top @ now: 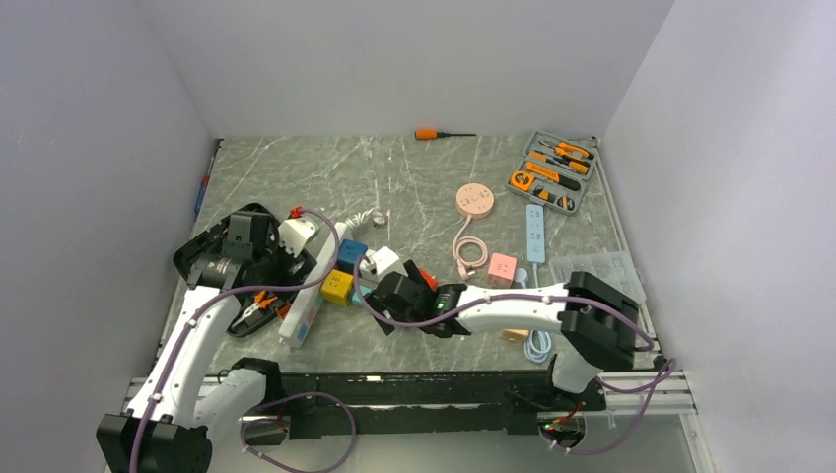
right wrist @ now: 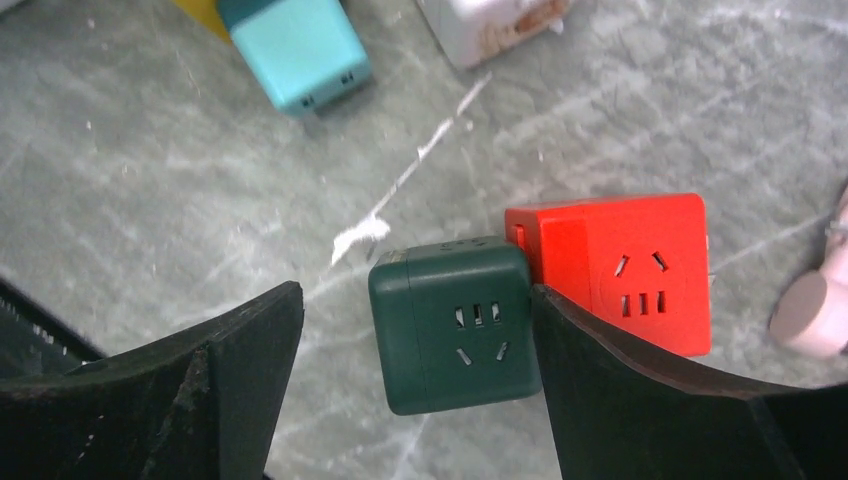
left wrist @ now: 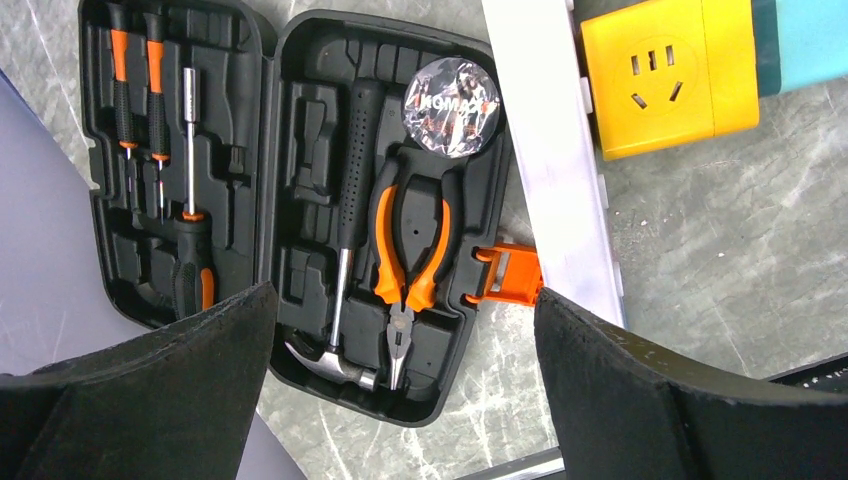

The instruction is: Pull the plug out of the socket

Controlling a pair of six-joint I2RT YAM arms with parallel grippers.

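A dark green socket cube [right wrist: 455, 350] lies between the spread fingers of my right gripper in the right wrist view. The left finger [right wrist: 245, 340] stands apart from the cube, while the right one overlaps its right edge; contact cannot be told. Against the cube's upper right is a red socket cube [right wrist: 640, 255]. No plug shows in either cube's visible faces. My left gripper is open over the black tool case [left wrist: 285, 130], holding nothing. Beside it lie a white power strip [left wrist: 555, 150] and a yellow socket cube [left wrist: 645, 85].
Teal [right wrist: 305, 60] and white [right wrist: 490, 30] cubes lie near the right gripper. A pink round socket [top: 475, 200] with coiled cable, a pink cube [top: 501, 269] and a blue strip [top: 535, 232] are to the right. The back middle is mostly clear.
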